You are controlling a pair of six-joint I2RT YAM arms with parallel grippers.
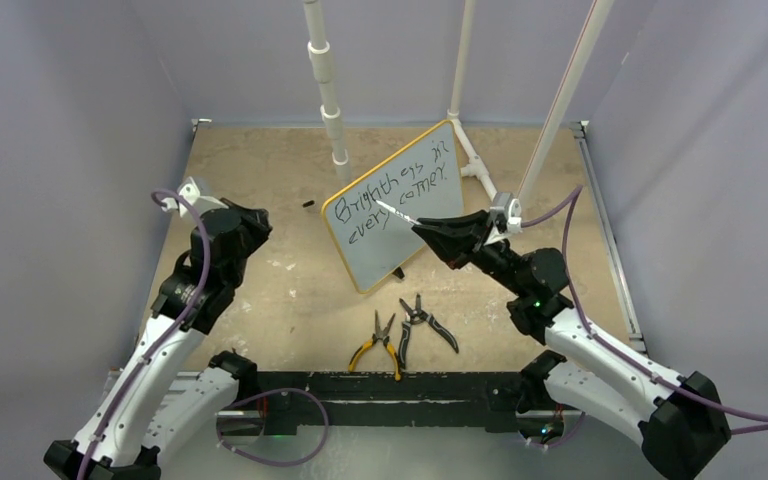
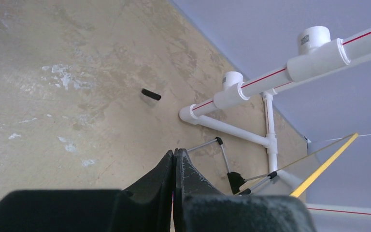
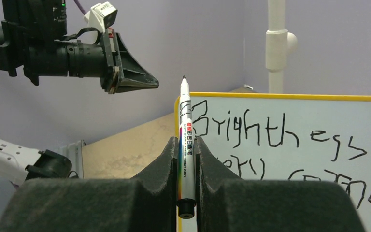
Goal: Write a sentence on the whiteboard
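Observation:
The tilted whiteboard (image 1: 390, 240), yellow-edged, bears the handwriting "Brightness in every corner". My right gripper is shut on the white marker (image 3: 185, 169), whose bare dark tip points up and away from the fingers. In the top view the marker overlaps the board; whether they touch I cannot tell. My left gripper is shut with nothing between its fingertips. Outside them, farther off over the tabletop, is the small black cap (image 2: 151, 94); in the top view it shows left of the board. Whether it rests on the surface is unclear.
Yellow-handled pliers (image 1: 377, 345) and black-handled pliers (image 1: 428, 325) lie in front of the board. White pipes (image 1: 325, 95) rise behind it. The tabletop (image 1: 290, 260) between the left arm and the board is clear except for the cap.

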